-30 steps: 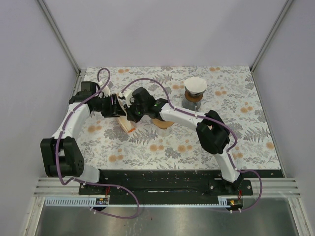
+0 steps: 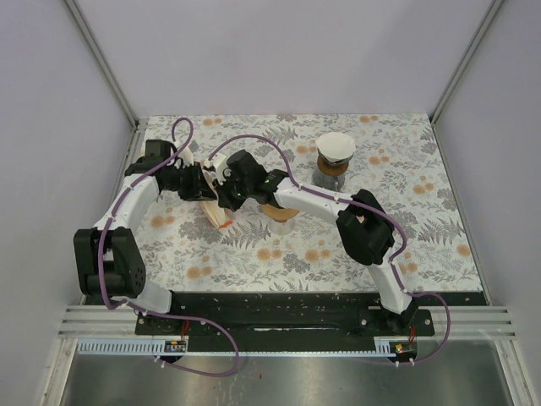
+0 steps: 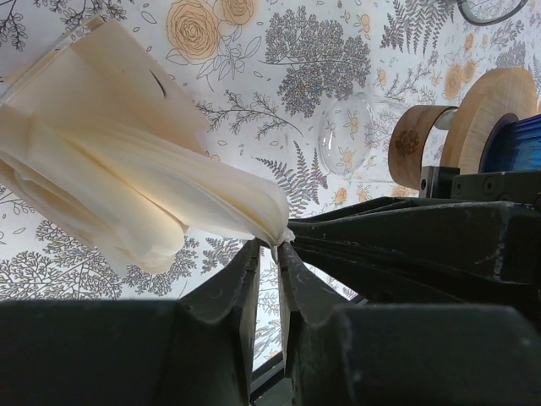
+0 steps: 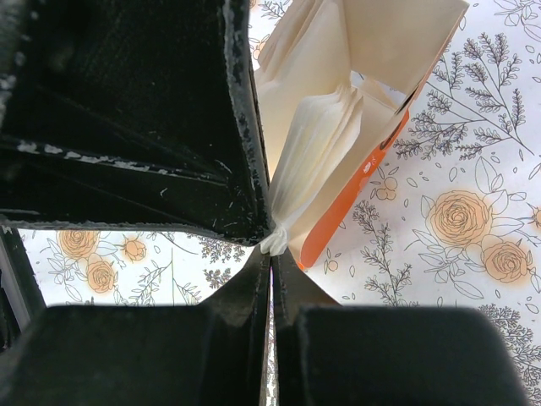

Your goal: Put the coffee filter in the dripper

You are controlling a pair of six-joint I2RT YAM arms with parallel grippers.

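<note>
Pleated cream coffee filters (image 3: 194, 190) (image 4: 313, 152) reach out of an open orange-and-kraft packet (image 4: 342, 203) at the left of the table, their end bunched at my grippers. My left gripper (image 2: 205, 193) meets that end; whether it grips it is hard to tell. My right gripper (image 2: 221, 199) is shut on the tip of the filters, its arm crossing above the left one's fingertips in the left wrist view.
A glass carafe with wooden collar and white top (image 2: 336, 148) stands at back right. A round wooden piece (image 2: 279, 216) (image 3: 478, 114) lies under the right arm. The table's right side is otherwise clear.
The left arm has shifted slightly in the top view, its gripper staying at the packet. The right arm looks unchanged.
</note>
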